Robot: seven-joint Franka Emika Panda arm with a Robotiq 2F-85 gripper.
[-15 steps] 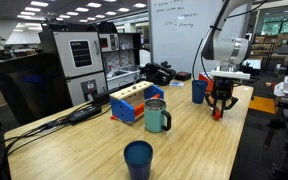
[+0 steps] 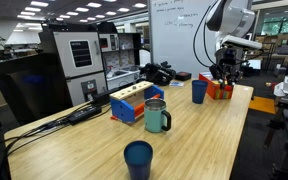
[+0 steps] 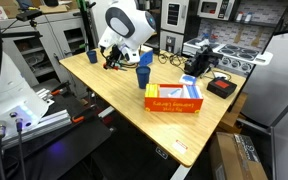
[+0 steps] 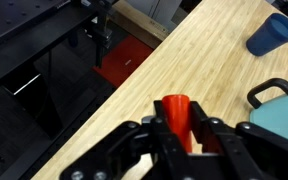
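Observation:
My gripper is shut on a small red object (image 4: pixel 177 112), which sticks out between its black fingers in the wrist view. In exterior view 2 the gripper (image 3: pixel 114 56) hangs above the wooden table (image 3: pixel 124 95), and a bit of red shows beneath it. From exterior view 1 the gripper (image 2: pixel 227 72) appears above the red box (image 2: pixel 219 90) at the far right end; what it holds is hard to make out there. White and light blue contents show inside this open box (image 3: pixel 174 98) in exterior view 2.
One dark blue cup (image 2: pixel 199 92) stands close to the box, another blue cup (image 2: pixel 138 160) at the opposite end. A teal mug (image 2: pixel 156 117) sits mid-table, near a wooden block rack with blue ends (image 2: pixel 134 98). Bare tabletop (image 2: pixel 199 130) runs along the front side.
My gripper has risen from near the tabletop and shifted slightly right in exterior view 1, carrying the red object. The cups, mug and box have stayed put.

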